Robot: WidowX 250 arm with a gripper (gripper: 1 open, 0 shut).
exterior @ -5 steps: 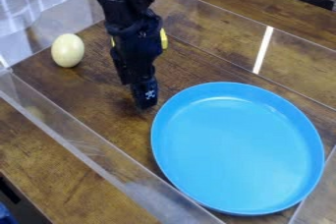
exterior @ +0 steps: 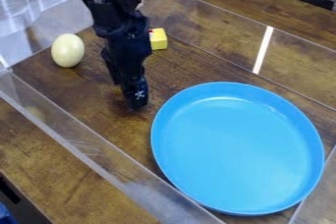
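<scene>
My black gripper (exterior: 132, 90) is low over the wooden table, left of a large blue plate (exterior: 237, 147); its fingertips are dark and hard to make out, with no object visible between them. A cream-white ball (exterior: 67, 51) lies to the left of the arm. A small yellow block (exterior: 159, 38) sits behind the arm, to its right.
Clear plastic walls run along the left and front edges (exterior: 105, 155). The table is bare at front left and at back right, where a white strip (exterior: 261, 49) lies.
The gripper and arm have moved left, away from the blue plate, uncovering more of the yellow block. The ball and plate look unmoved.
</scene>
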